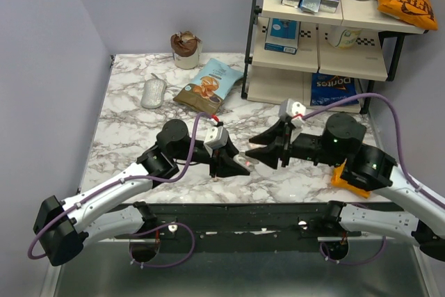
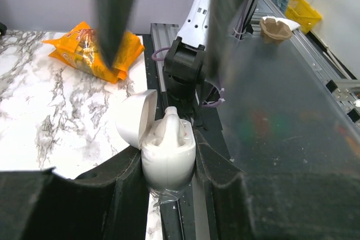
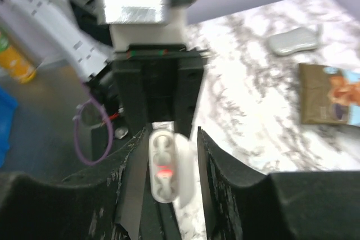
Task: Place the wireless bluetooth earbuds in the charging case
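My left gripper (image 1: 238,163) is shut on the small white charging case (image 2: 167,167), which stands with its lid (image 2: 135,119) swung open. In the left wrist view a white earbud (image 2: 170,121) rises from the case, stem up. The right wrist view looks into the case (image 3: 163,164), where a reddish spot shows; how deep the earbud sits I cannot tell. My right gripper is open, its fingers (image 2: 115,15) dark and blurred, apart from the case with nothing held between them. Behind those fingers, a small pale object (image 1: 255,145) is partly hidden.
An orange snack bag (image 2: 95,51) lies at the table's right front. Farther back are a chip bag (image 1: 208,85), a grey flat item (image 1: 154,92) and a brown-topped cup (image 1: 185,49). A loaded shelf (image 1: 281,88) occupies the back right. The table's left front is clear.
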